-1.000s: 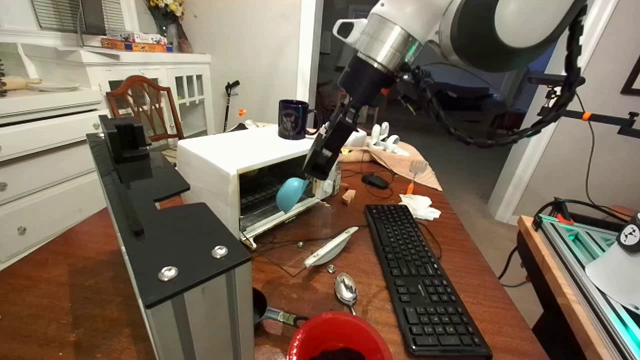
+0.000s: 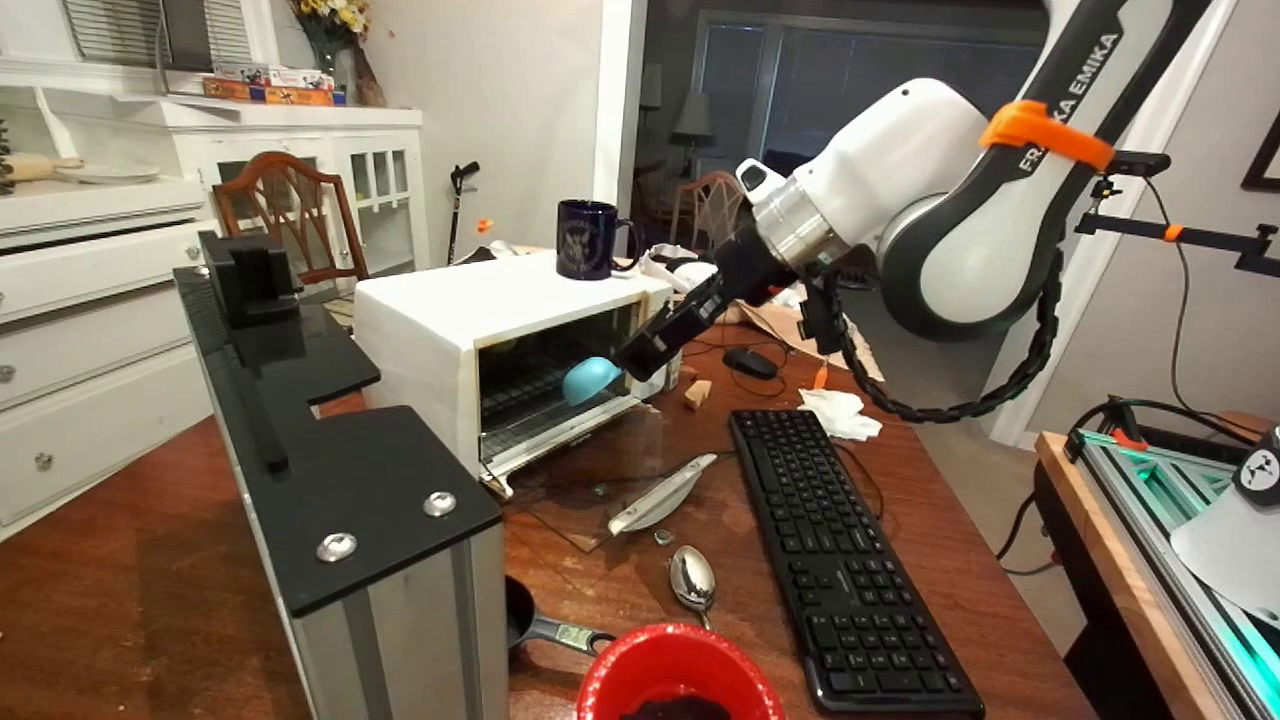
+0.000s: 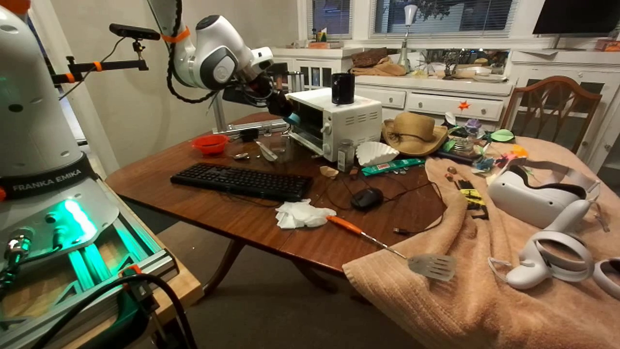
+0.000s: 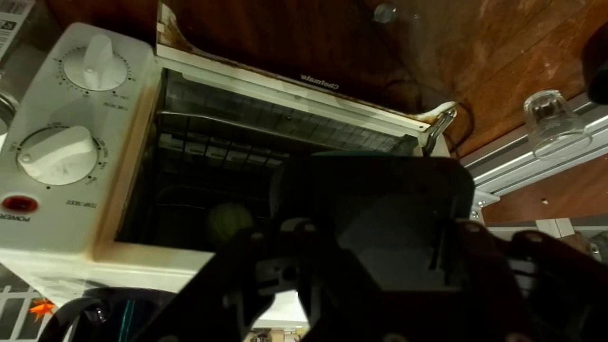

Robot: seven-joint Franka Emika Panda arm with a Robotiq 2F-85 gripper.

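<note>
A light blue rounded cup or scoop (image 2: 590,380) hangs at the open front of the white toaster oven (image 2: 420,300). My gripper (image 2: 632,360) is shut on it, reaching in at a low slant from the right. Exterior view 2 shows only a small patch of the blue cup (image 3: 292,118) in front of the oven opening. In the wrist view the dark gripper hides nearly all of the cup, apart from a thin teal edge (image 4: 347,153). A dim, pale green round object (image 4: 229,221) sits inside the oven, by its wire rack.
On top of the oven stands a dark blue mug (image 2: 585,240). A red bowl (image 2: 678,672), a spoon (image 2: 692,578) and a black keyboard (image 2: 840,552) occupy the table nearby. To the left of the oven is a black-topped metal frame (image 2: 348,504).
My arm has swung lower and its gripper slants flatter towards the oven. The blue cup has tipped from a steep hang to a more level pose, staying near the opening.
</note>
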